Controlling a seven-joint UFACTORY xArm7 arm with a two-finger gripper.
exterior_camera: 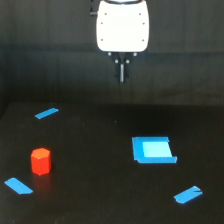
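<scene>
High at the top middle of the camera view hangs my gripper (122, 74), small and dark below a white arm part (123, 27). Whether its fingers are apart or together is too small to make out. Far below it, to the left, a red block (41, 161) with angled sides stands on the black table. A pale square (157, 149) lies right of the middle, edged by blue tape (138, 150). The gripper is well clear of both.
Short blue tape strips lie at the far left (47, 113), the near left (18, 186) and the near right (188, 194). A dark curtain (50, 60) hangs behind the table. Between the block and the pale square the black surface is bare.
</scene>
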